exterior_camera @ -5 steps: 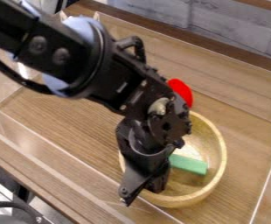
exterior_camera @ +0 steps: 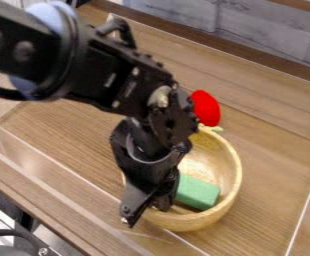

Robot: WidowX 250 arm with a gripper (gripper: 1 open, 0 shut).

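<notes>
A cream-yellow round bowl (exterior_camera: 214,211) stands on the wooden table at the lower middle of the camera view. A green block (exterior_camera: 198,192) lies inside it, toward the right. My black gripper (exterior_camera: 146,210) reaches down over the bowl's left part, left of the green block, with its lower tips near the bowl's rim. The arm hides much of the bowl's left side, and I cannot tell how far the fingers stand apart or whether anything is between them.
A red object (exterior_camera: 206,108) lies behind the bowl. The table (exterior_camera: 258,130) is clear to the right and at the back. A pale wall runs along the back, and the table's front edge crosses the lower left.
My gripper has moved left, and the bowl appears shifted left with it. The green block sits farther left in the view than about a second ago.
</notes>
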